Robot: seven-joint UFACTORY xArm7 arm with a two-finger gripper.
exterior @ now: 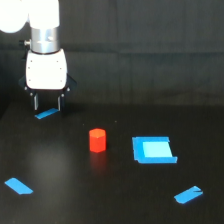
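Observation:
A small red block (97,140) stands alone on the dark table near the middle of the view. To its right lies a pale light-blue square (156,149) with blue tape (141,156) around it. My white gripper (47,102) hangs at the back left, far from the block and the square. Its fingers (36,102) are spread, and nothing shows between them.
Blue tape strips lie at the front left (18,186), at the front right (188,195), and below the gripper at the back left (46,114). Dark table (95,185) is clear around the red block. A dark backdrop (150,60) rises behind.

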